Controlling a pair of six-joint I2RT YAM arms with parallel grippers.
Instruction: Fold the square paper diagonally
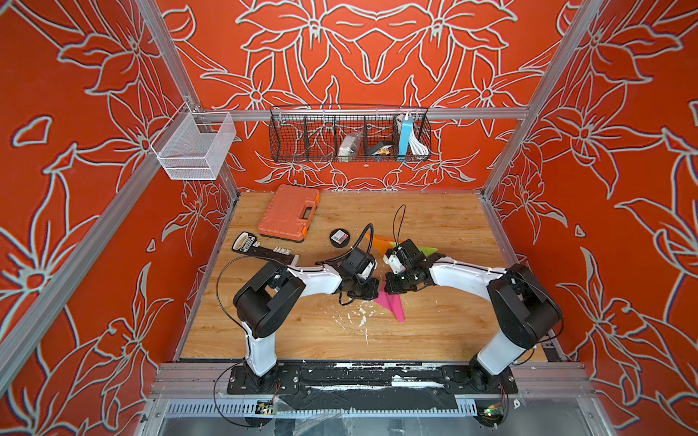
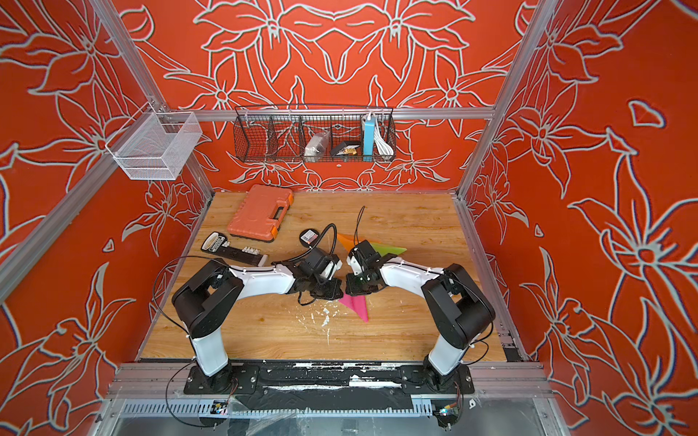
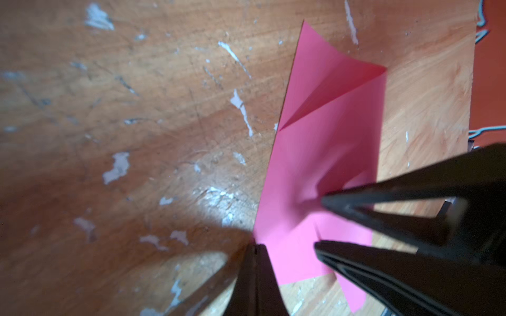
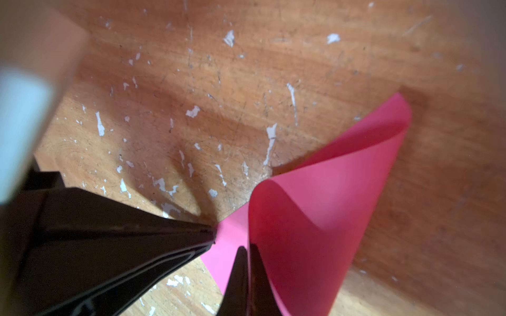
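A pink square paper lies on the table between my two arms, its near part curled over into a rolled, pointed flap (image 4: 337, 194) in the right wrist view. My right gripper is shut on an upright edge of that paper, which runs down between its fingers. My left gripper is shut, its tips touching the paper's left edge at a corner; whether any paper sits between them does not show. In the top left view, the left gripper (image 1: 376, 289) and right gripper (image 1: 388, 285) almost meet over the paper, hiding its middle.
Orange paper (image 1: 381, 242) and green paper (image 1: 427, 251) lie just behind the grippers. A black round container (image 1: 339, 237), an orange case (image 1: 289, 212) and a dark strip-shaped item (image 1: 261, 249) are at the back left. White flecks (image 1: 362, 317) dot the front table; the right side is clear.
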